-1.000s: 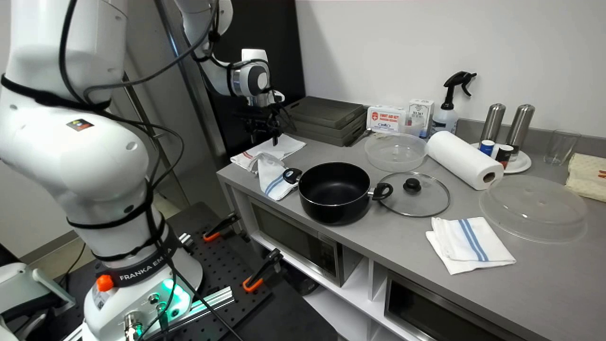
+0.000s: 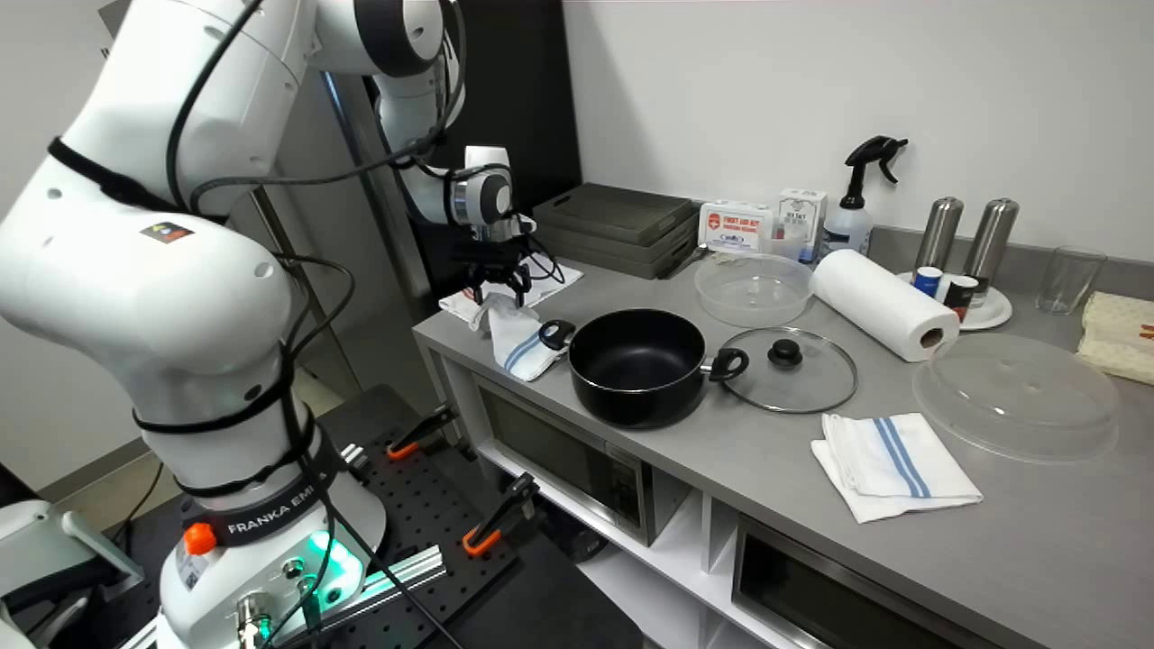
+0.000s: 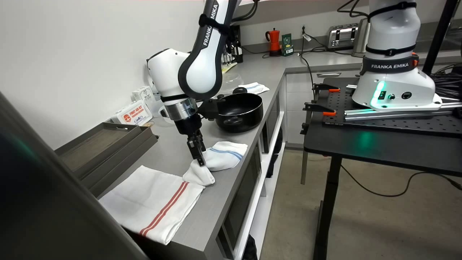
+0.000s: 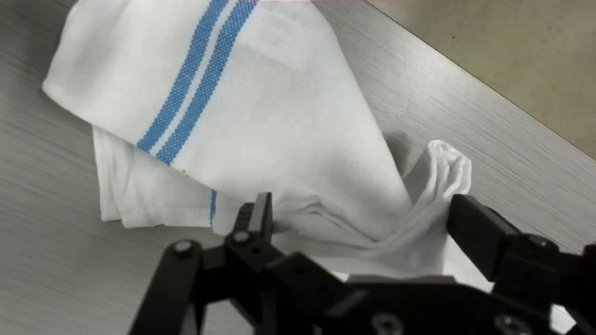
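Note:
My gripper is open, its two fingers apart over a bunched part of the white blue-striped towel [image 4: 301, 106]. A raised fold of that towel lies close to the right-hand finger [image 4: 475, 234]; whether they touch I cannot tell. In exterior view 2 the gripper [image 3: 200, 161] is low over the counter, its tips at the towel's crumpled end. The blue-striped towel [image 3: 225, 156] overlaps the edge of a flat white towel with red stripes [image 3: 151, 199]. Seen from exterior view 1, the gripper [image 2: 499, 297] partly hides both towels.
A black pot [image 2: 638, 368] stands right beside the blue-striped towel, with a glass lid [image 2: 795, 379] to its right. Stacked grey trays [image 2: 617, 227] sit behind the gripper. Another folded blue-striped towel [image 2: 895, 465] lies farther right. The counter's front edge is close to the towels.
The arm has lowered my gripper from above the towels down to the bunched end of the blue-striped one. The pot, lid and trays have not moved.

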